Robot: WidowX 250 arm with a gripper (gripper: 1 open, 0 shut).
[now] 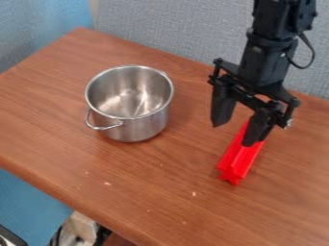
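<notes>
A red elongated object point(240, 159) lies on the wooden table, right of centre, partly hidden at its far end by the gripper. The black gripper point(240, 115) hangs over that far end with its two fingers spread apart and nothing seen between them. A steel pot point(129, 106) with side handles stands upright to the left of the gripper, apart from both it and the red object.
The wooden table point(115, 178) has clear space in front and at the far left. Grey padded walls point(154, 34) stand behind it. The table's left front edge drops to a blue surface and some clutter at bottom left.
</notes>
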